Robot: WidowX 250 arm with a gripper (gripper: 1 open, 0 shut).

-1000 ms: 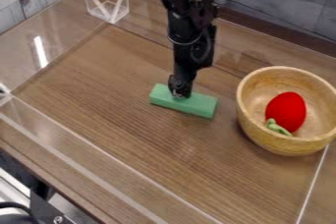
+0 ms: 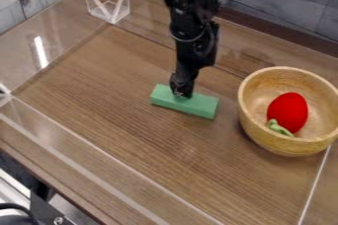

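Observation:
My black gripper [image 2: 184,89] reaches down from the top centre, its tips right at a flat green block [image 2: 199,106] that lies on the wooden table. Whether the fingers are open or closed on the block is hard to make out, as the dark gripper body hides the contact.
A wooden bowl [image 2: 283,78] at the right holds a red object [image 2: 290,110] with a green part. A clear plastic holder [image 2: 109,2] is at the back left. The table's left and front have free room [image 2: 106,140].
The gripper's upper part has shifted very slightly; otherwise little differs.

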